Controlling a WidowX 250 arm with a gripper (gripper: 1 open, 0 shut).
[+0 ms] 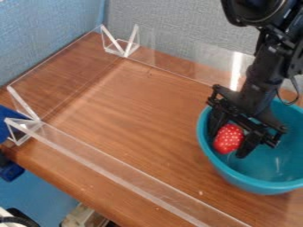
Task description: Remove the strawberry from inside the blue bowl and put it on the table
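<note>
The red strawberry (228, 138) with pale specks sits low inside the blue bowl (263, 183), near the bowl's left wall. Reaching down into the bowl from above, my black gripper (229, 142) has its fingers (247, 145) on either side of the strawberry. Dark finger parts cover the berry's top and right edge. Whether the fingers press on it or only surround it cannot be made out. The bowl stands on the brown wooden table (136, 115) at the right, cut off by the frame's edge.
Left of the bowl the tabletop is wide and bare. Clear low panels line the table edges, held by clear brackets (119, 43) at the back and left (23, 120). A grey wall (183, 27) rises behind.
</note>
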